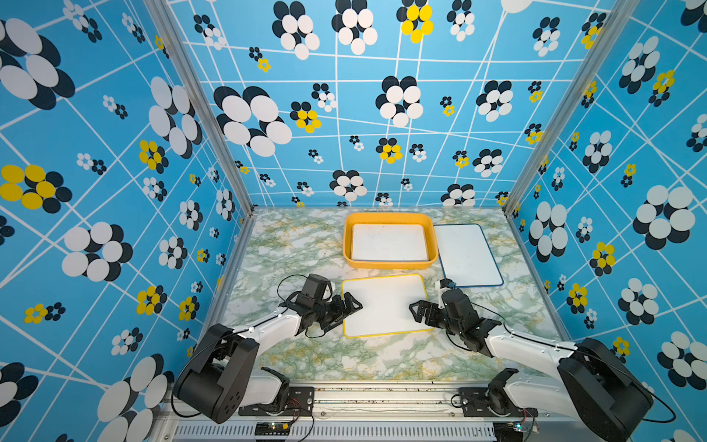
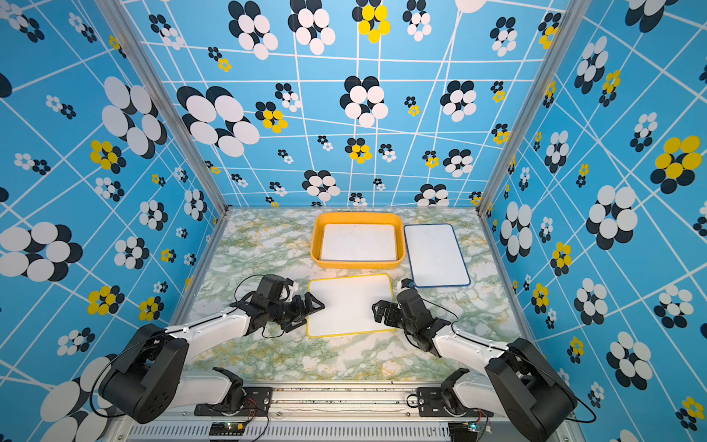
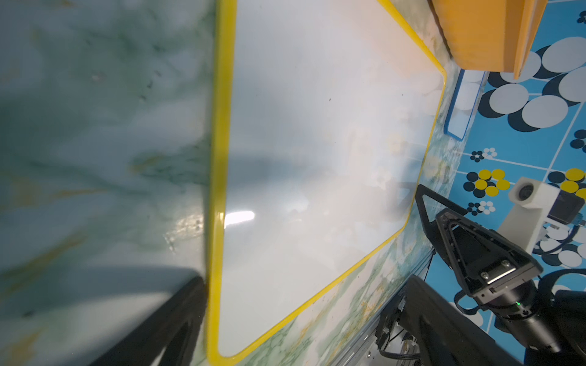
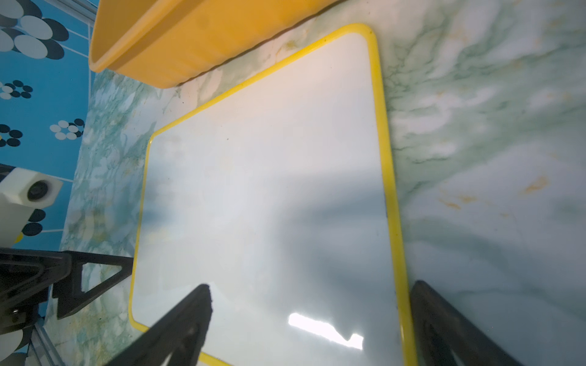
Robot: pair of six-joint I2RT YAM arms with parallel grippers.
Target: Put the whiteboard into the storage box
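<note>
A white whiteboard with a yellow rim [image 1: 384, 303] lies flat on the table between my two arms. At its left edge stands my left gripper [image 1: 350, 310], open; in the left wrist view, one of its fingers [image 3: 174, 329] is just outside the yellow rim. At the opposite edge my right gripper [image 2: 384, 311] is open too, with one finger [image 4: 180, 326] over the white face and the other beside the rim. Neither holds anything. The orange storage box [image 1: 347, 243] stands close behind the board, a white panel [image 1: 389, 241] lying in it.
A blue-rimmed whiteboard [image 1: 468, 255] lies flat to the right of the box, close to its wall. Bare marbled table [image 1: 291, 239] shows left of the box and in front of the yellow-rimmed board. Patterned walls enclose the back and sides.
</note>
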